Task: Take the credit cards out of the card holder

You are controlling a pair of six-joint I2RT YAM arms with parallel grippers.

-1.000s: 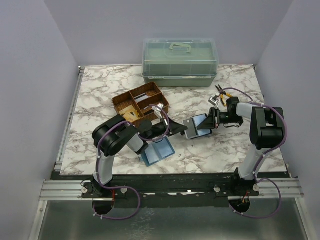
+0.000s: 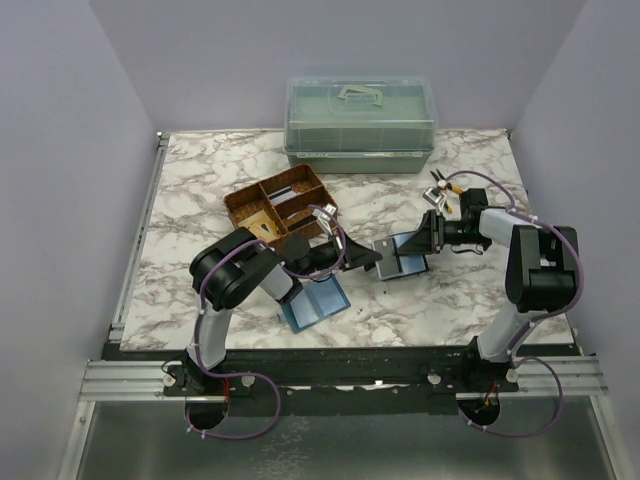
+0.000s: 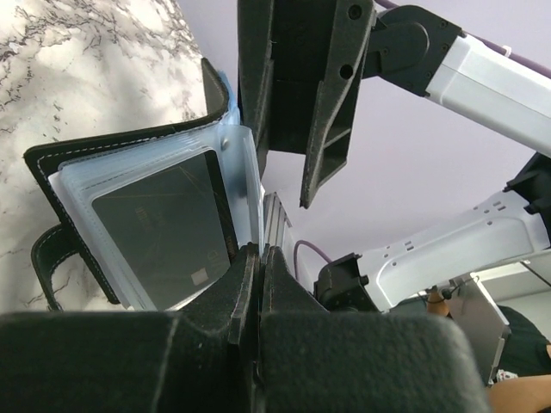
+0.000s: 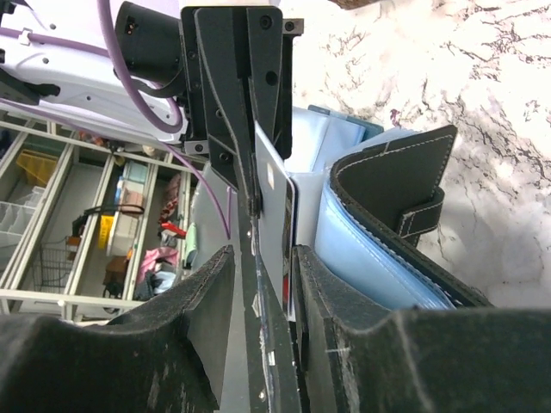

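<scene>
The card holder (image 2: 410,255), dark with translucent blue sleeves (image 4: 379,258), is held up between the two grippers. In the left wrist view a dark card shows in a sleeve (image 3: 155,228), and my left gripper is shut at its edge; whether anything thin lies between its fingertips is hard to tell. My right gripper stands open at the holder's edge, its fingers either side of a thin card (image 4: 277,215) that reaches toward the left gripper's fingertips.
A wooden compartment box (image 2: 262,184) stands at the back left, a lidded green container (image 2: 360,125) at the back. Blue sleeves (image 2: 315,305) lie at the front left, and tools (image 2: 445,188) at the back right. The front middle of the table is clear.
The right arm and gripper have moved slightly rightward, with the card holder shifting the same way. The left gripper has moved very slightly.
</scene>
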